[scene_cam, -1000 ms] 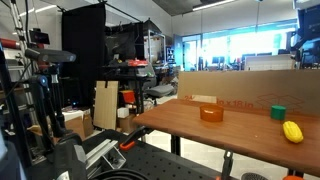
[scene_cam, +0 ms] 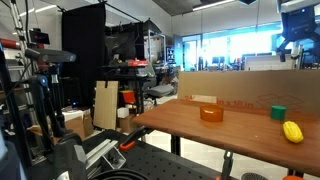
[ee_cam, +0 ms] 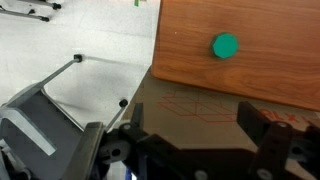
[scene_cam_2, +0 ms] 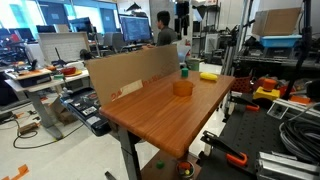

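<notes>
High above the table's far right part, my gripper [scene_cam: 290, 45] hangs clear of everything in exterior view 1. In the wrist view the gripper is open, its two dark fingers wide apart with nothing between them. Below it, a round green object, perhaps a cup [ee_cam: 225, 45], sits near the table edge. On the brown table stand an orange bowl [scene_cam: 211, 113] toward the middle and that green cup [scene_cam: 278, 112] to the right. A yellow, rounded oblong object [scene_cam: 292, 131] lies at the right, nearer the front.
An upright cardboard panel [scene_cam_2: 140, 75] runs along one long side of the table [scene_cam_2: 165, 120]. Bare tabletop stretches around the bowl. Cables and equipment clutter a black surface [scene_cam_2: 275, 145] beside the table.
Over the last second my arm and gripper have come farther into exterior view 1 from the upper right, moving left. The bowl, green cup and yellow object have stayed put.
</notes>
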